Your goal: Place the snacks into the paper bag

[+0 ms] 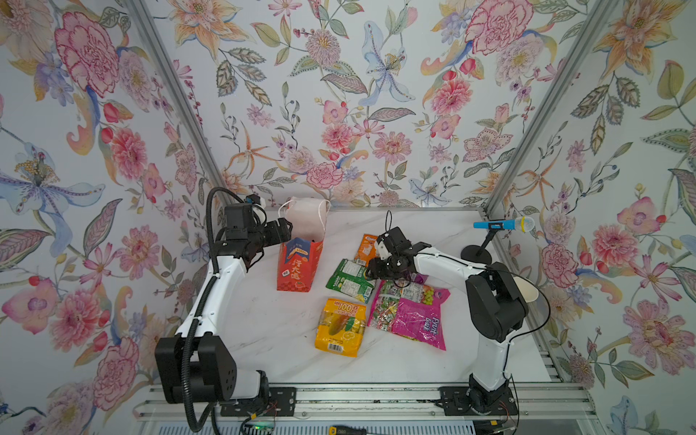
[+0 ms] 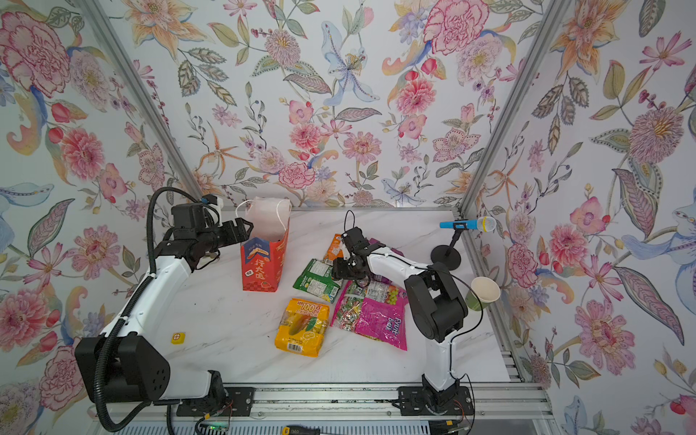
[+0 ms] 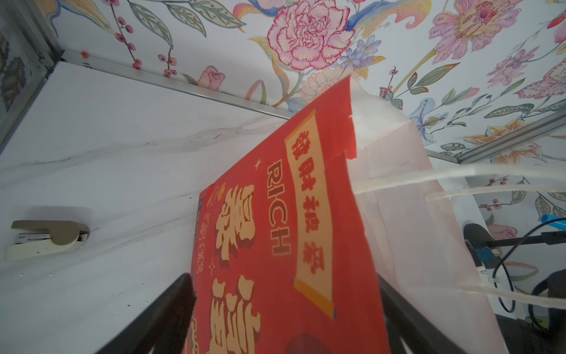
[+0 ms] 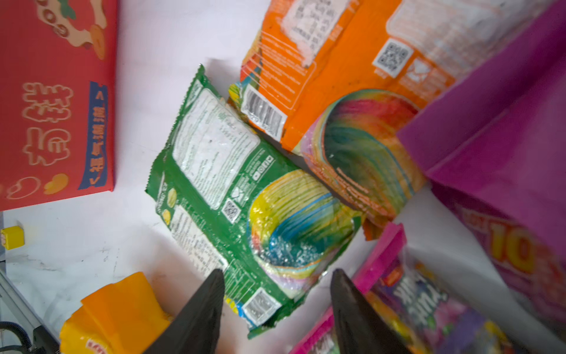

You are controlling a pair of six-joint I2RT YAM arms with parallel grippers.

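Note:
The red paper bag (image 1: pixel 295 264) stands upright at the left of the table, its white mouth and handles at the top. My left gripper (image 1: pixel 285 231) is open beside the bag's upper left; in the left wrist view the bag's printed side (image 3: pixel 277 236) lies between its blurred fingers. My right gripper is open above the green snack pack (image 4: pixel 230 183), nothing held. An orange pack (image 4: pixel 330 65) touches or lies close behind the green one. A yellow mango pack (image 1: pixel 340 326) lies in front. Pink fruit packs (image 1: pixel 420 321) and a purple pack (image 4: pixel 495 129) are to the right.
A stapler (image 3: pixel 50 239) lies on the table left of the bag. At the right stand a black stand with a blue item (image 1: pixel 494 224) and a pale cup (image 2: pixel 485 289). Bare table (image 1: pixel 264 333) shows in front of the bag.

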